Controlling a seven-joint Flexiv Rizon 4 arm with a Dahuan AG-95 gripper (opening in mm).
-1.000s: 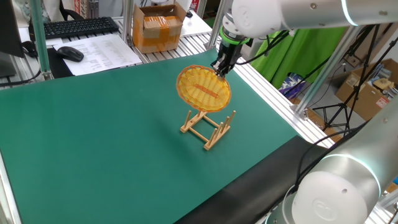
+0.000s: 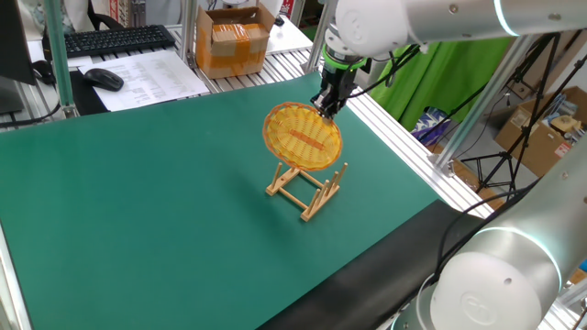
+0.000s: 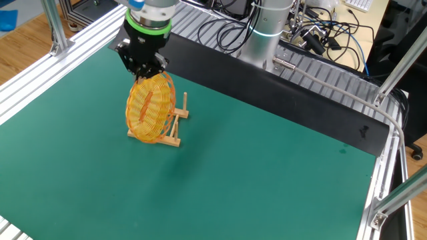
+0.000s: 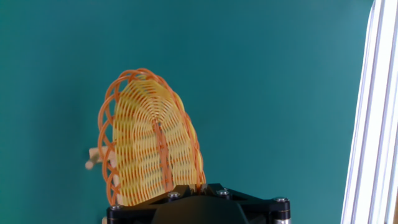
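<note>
A yellow oval wicker basket [image 2: 301, 137] with an orange looped rim is tilted steeply, close to upright. My gripper [image 2: 323, 112] is shut on its upper edge; in the wrist view the rim of the basket [image 4: 152, 143] runs in at the fingertips. Beneath and partly behind it stands a small wooden rack [image 2: 307, 203] with upright pegs. In exterior view 2 the basket [image 3: 148, 110] covers part of the rack [image 3: 175, 140]. Whether its lower edge touches the rack, I cannot tell.
The green table top [image 2: 138, 211] is clear around the rack. A black strip [image 2: 367, 284] runs along the robot's side. A cardboard box [image 2: 231, 41], a mouse [image 2: 104, 80] and papers [image 2: 147, 78] lie beyond the far edge.
Over the last second the basket and my gripper have moved slightly down toward the rack. The rack stays in place.
</note>
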